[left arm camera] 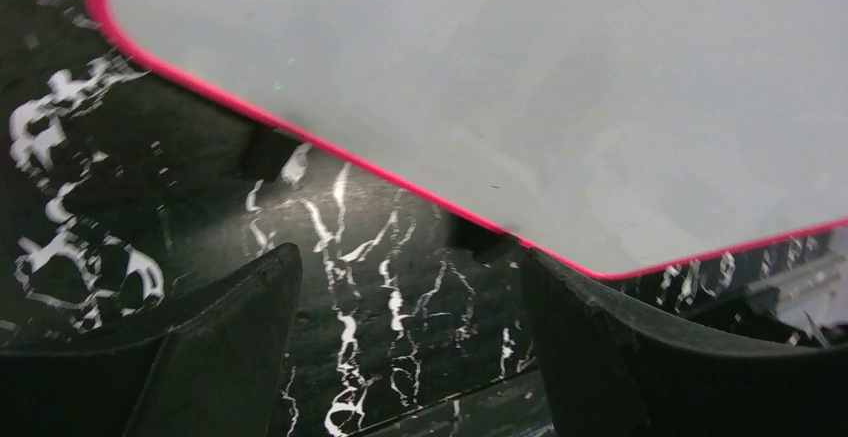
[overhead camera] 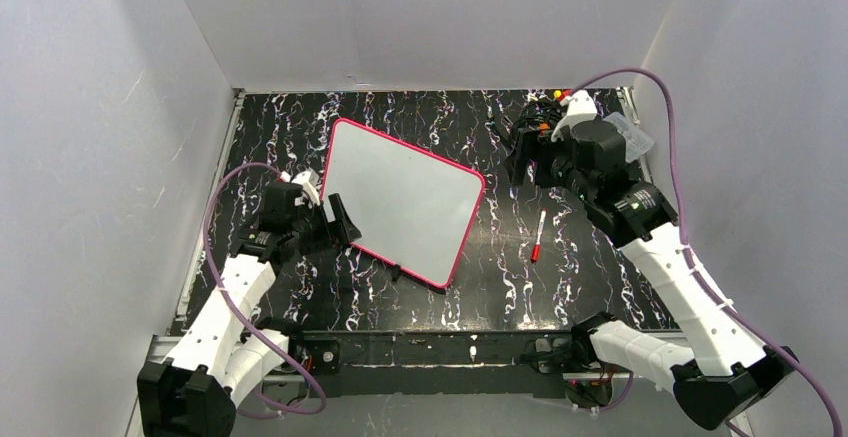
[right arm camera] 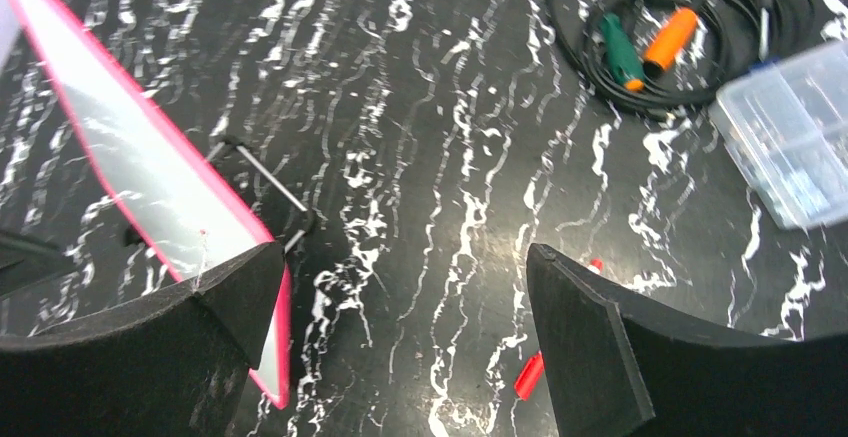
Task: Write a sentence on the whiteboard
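The whiteboard (overhead camera: 405,197), blank with a pink-red frame, stands askew in the middle of the top view, propped on a stand. At its lower left edge is my left gripper (overhead camera: 345,222), its fingers apart; in the left wrist view, marble surface and the board's white face and lower edge (left arm camera: 400,179) show beyond the fingers (left arm camera: 235,307). My right gripper (overhead camera: 520,157) is open above the table, right of the board, holding nothing. A white marker with a red cap (overhead camera: 538,237) lies on the table below it; in the right wrist view, the right finger (right arm camera: 590,327) partly covers this marker (right arm camera: 530,375).
Coiled black cable (right arm camera: 655,97) with green- and orange-handled tools lies at the back right, beside a clear plastic box (right arm camera: 790,127). Bare marble table (right arm camera: 450,207) separates the board from these things. Walls rise at the back and both sides.
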